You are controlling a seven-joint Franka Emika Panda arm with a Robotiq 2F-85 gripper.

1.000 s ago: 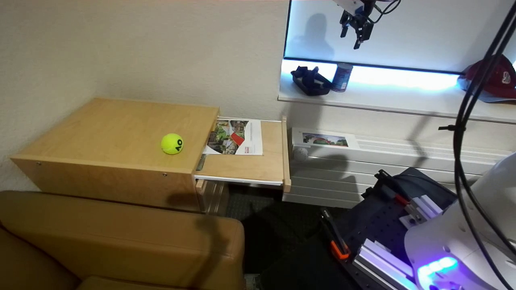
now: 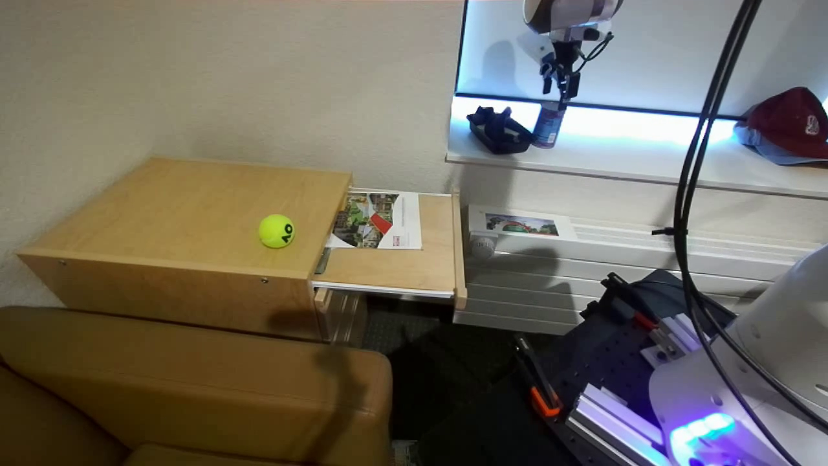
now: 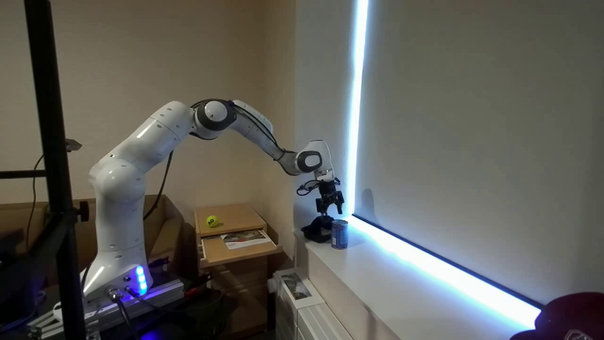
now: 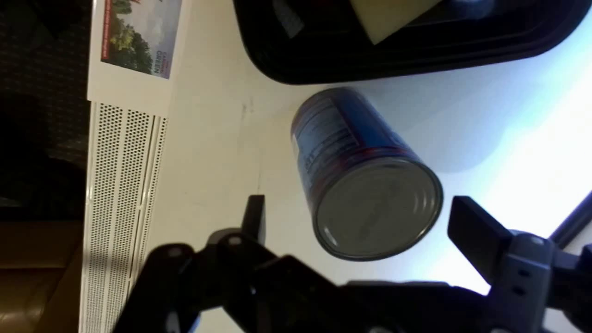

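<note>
A blue can (image 4: 355, 138) with a plain metal end stands on the white windowsill, its end facing the camera in the wrist view. My gripper is open over it, one black finger (image 4: 254, 219) to the can's left and the other to its right. Gaps show on both sides, and nothing is gripped. Seen from the side, the gripper (image 3: 329, 208) points down just above the can (image 3: 339, 234). In exterior view 1 the gripper (image 2: 560, 87) overlaps the top of the can (image 2: 548, 128).
Close to the can is a black container (image 4: 311, 69) with items in it. A red cap (image 2: 788, 124) lies farther along the sill. An open drawer (image 2: 438, 268) holds a magazine, and a tennis ball (image 2: 276, 232) rests on the cabinet. The sill's middle is clear.
The gripper has come down toward the sill, from clear above the can to right over its top. The arm's cables have swung left. The can and container have stayed put.
</note>
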